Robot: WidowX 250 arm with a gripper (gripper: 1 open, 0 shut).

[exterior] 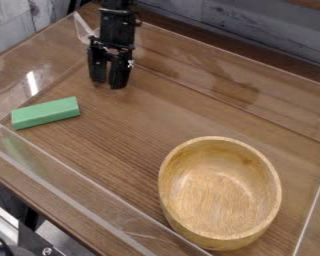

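Observation:
My black gripper [111, 66] hangs at the upper left of the camera view, low over the wooden table [163, 120]. I cannot make out anything between its dark fingers, which blend together. A green block [45, 112] lies at the left, below and left of the gripper and apart from it. A light wooden bowl [219, 192] sits at the lower right.
The middle and upper right of the table are clear. The table's edges show at the top and along the lower left, with a pale rim at the right.

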